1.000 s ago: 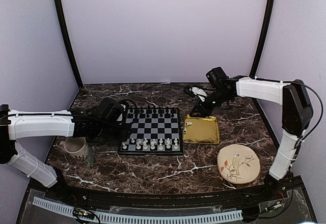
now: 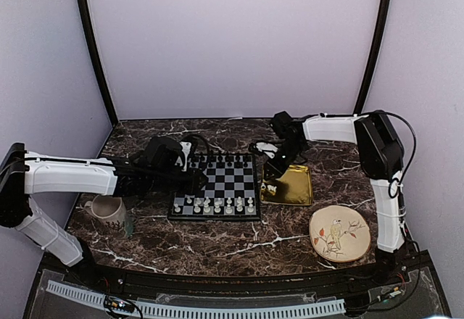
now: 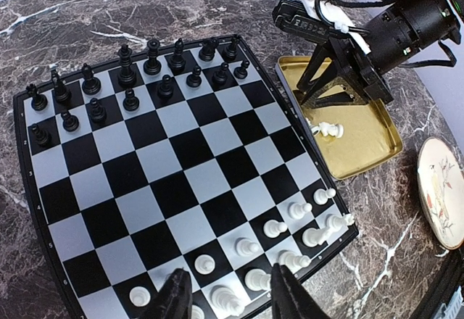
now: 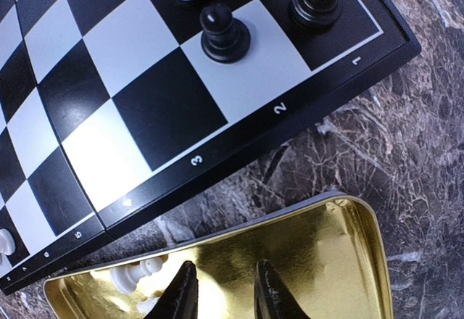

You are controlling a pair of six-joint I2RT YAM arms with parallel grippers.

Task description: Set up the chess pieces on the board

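Note:
The chessboard [image 2: 228, 177] lies mid-table, black pieces [image 3: 125, 69] standing in two rows along its far side. White pieces [image 3: 246, 247] stand along the near side; some are partly hidden by my left fingers. Two white pieces [image 4: 129, 276] lie on their sides in the gold tray [image 4: 319, 239], near its board-side edge. Above that tray, my right gripper is open with nothing between its fingers, off to one side of the lying pieces. My left gripper hangs open and empty over the white side of the board.
A decorated round plate [image 2: 338, 233] sits at the front right. At the left, a mug [image 2: 109, 212] stands below the left arm. The marble table [image 2: 210, 254] is clear in front of the board.
My right arm has swung left and lower over the gold tray, toward the board. My left arm has reached slightly to the right over the board. The pieces on the board look unmoved.

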